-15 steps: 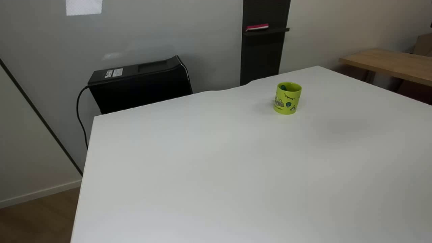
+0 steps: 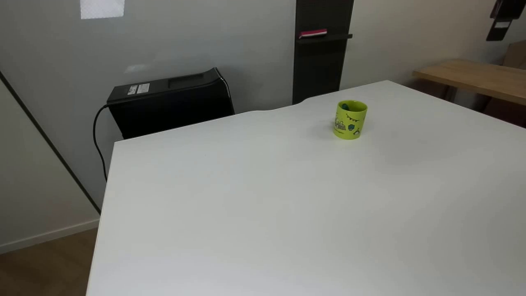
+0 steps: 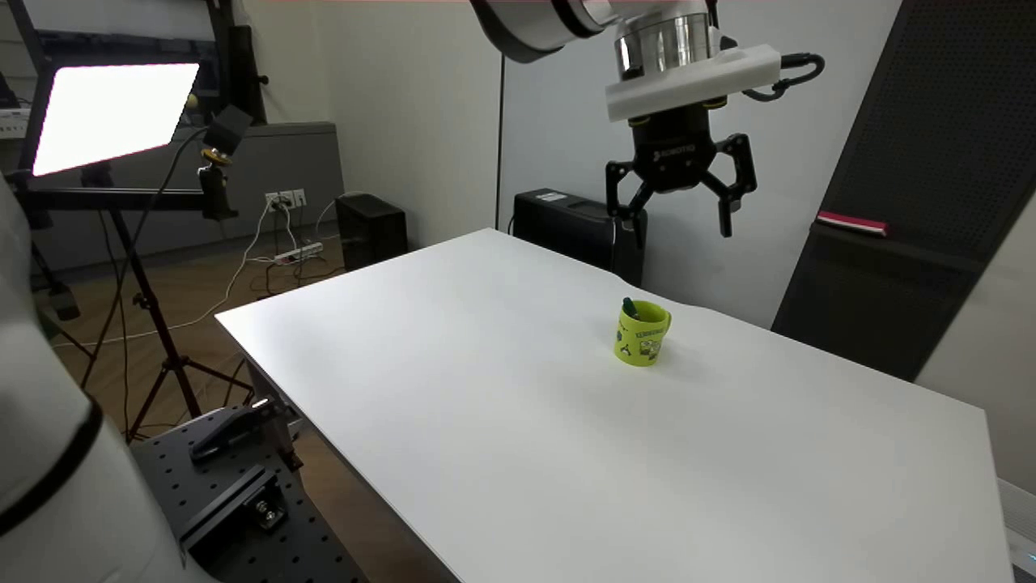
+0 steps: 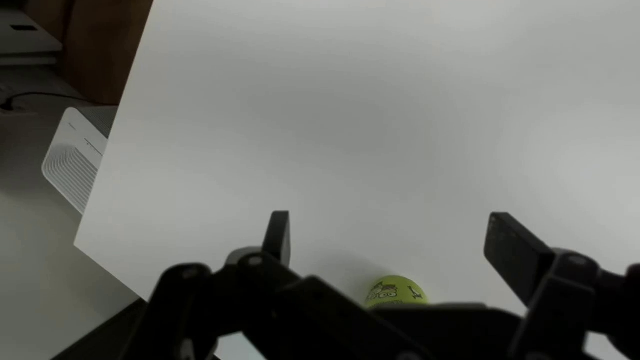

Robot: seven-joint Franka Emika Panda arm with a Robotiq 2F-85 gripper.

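A yellow-green mug (image 2: 349, 121) with printed figures stands upright on the white table (image 2: 276, 207), towards the back edge. Something dark, its nature unclear, shows inside the mug (image 3: 639, 340) at the rim. High above the table, my gripper (image 3: 676, 231) points down with its fingers wide apart and nothing between them. In the wrist view the open gripper spans the lower part, and the mug (image 4: 397, 290) peeks out behind its dark linkage, mostly hidden. At the top right corner of exterior view 1, only a dark fingertip (image 2: 499, 29) shows.
Apart from the mug, the tabletop is bare. A black box-shaped device (image 2: 172, 101) and a dark panel (image 2: 323, 54) stand behind the back edge. A bright lit panel (image 3: 115, 108) on a stand is beyond the left side.
Dark parts of my gripper have come into the top right corner of exterior view 1, where barely any showed before. The mug has stayed in place.
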